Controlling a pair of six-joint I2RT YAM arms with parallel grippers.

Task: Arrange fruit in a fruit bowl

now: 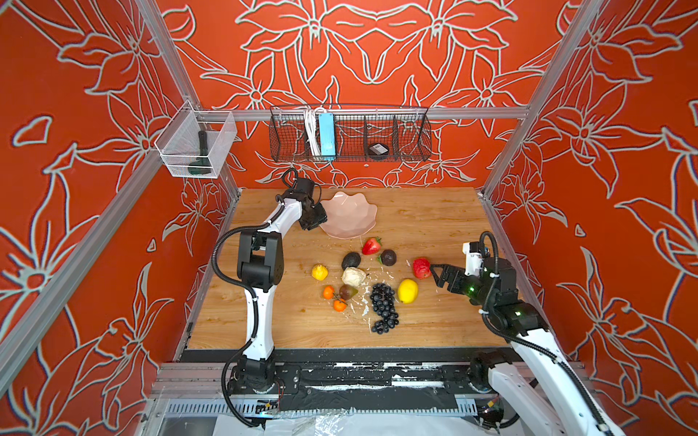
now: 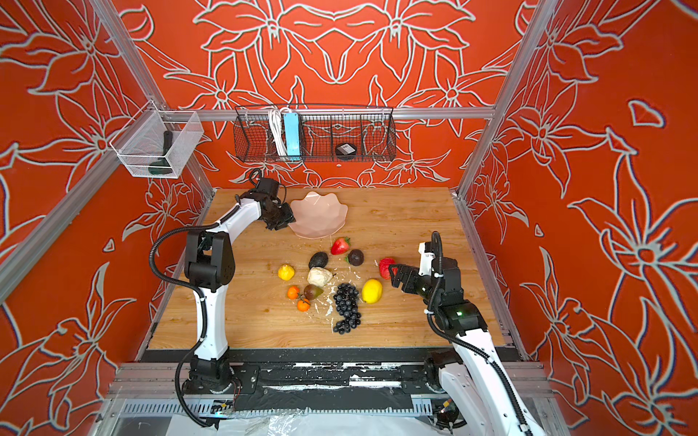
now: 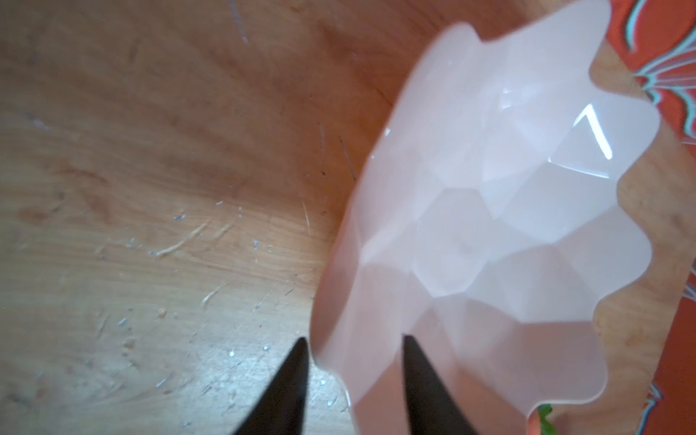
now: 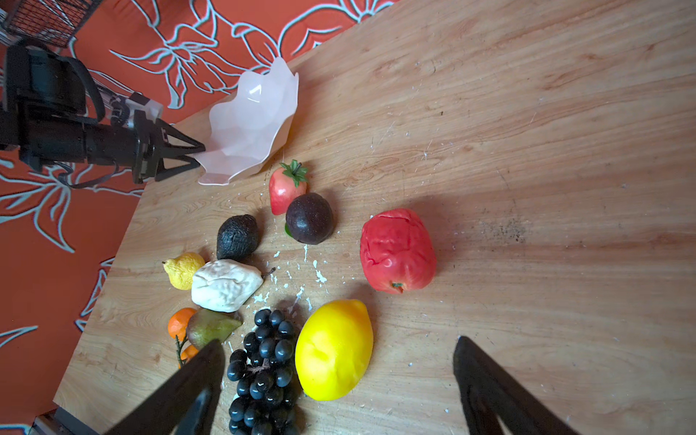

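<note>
The pink scalloped bowl (image 1: pixel 347 214) stands at the back; my left gripper is at its left rim, fingers apart around or beside that rim, a firm hold not visible. My right gripper hangs open by the red wrinkled fruit (image 4: pixel 397 253) and yellow mango-like fruit (image 4: pixel 333 351). Also on the table are a strawberry (image 1: pixel 370 246), a dark round fruit (image 1: pixel 387 258), an avocado (image 1: pixel 350 259), a white lumpy piece (image 1: pixel 354 275), a lemon (image 1: pixel 319 272), orange fruits (image 1: pixel 339 306), a pear (image 1: pixel 348 290) and black grapes (image 1: pixel 383 305).
A wire basket (image 1: pixel 396 145) and a clear bin (image 1: pixel 181 152) hang on the frame above the table (image 1: pixel 458 218). The table is clear at the back right. Pale scraps lie among the fruit.
</note>
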